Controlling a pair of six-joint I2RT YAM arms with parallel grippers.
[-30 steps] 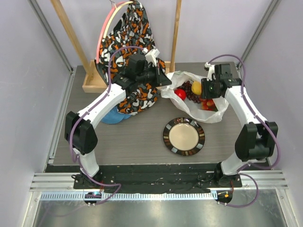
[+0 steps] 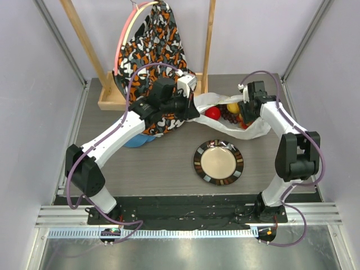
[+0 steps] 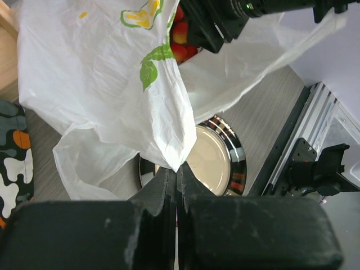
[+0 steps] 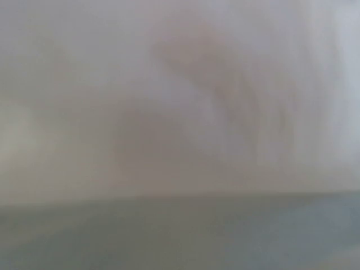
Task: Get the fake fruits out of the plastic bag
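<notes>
The white plastic bag (image 2: 236, 128) lies open at the back right, holding a red fruit (image 2: 212, 112), a yellow fruit (image 2: 233, 107), dark grapes and orange-red fruits. My left gripper (image 2: 191, 112) is shut on the bag's left edge, whose gathered plastic reaches its fingertips (image 3: 169, 185) in the left wrist view. My right gripper (image 2: 245, 112) is down in the bag over the fruits at its right side; how wide it stands is hidden. The right wrist view is blurred, with only pale surfaces showing.
An empty dark-rimmed plate (image 2: 236, 163) lies front centre right. A camouflage cloth (image 2: 146, 50) hangs on a wooden stand at the back left, with blue round items (image 2: 135, 140) below it. The table's front middle left is clear.
My left gripper has moved slightly toward the front with the bag's edge. My right gripper moved in the bag; the bag's shape has shifted.
</notes>
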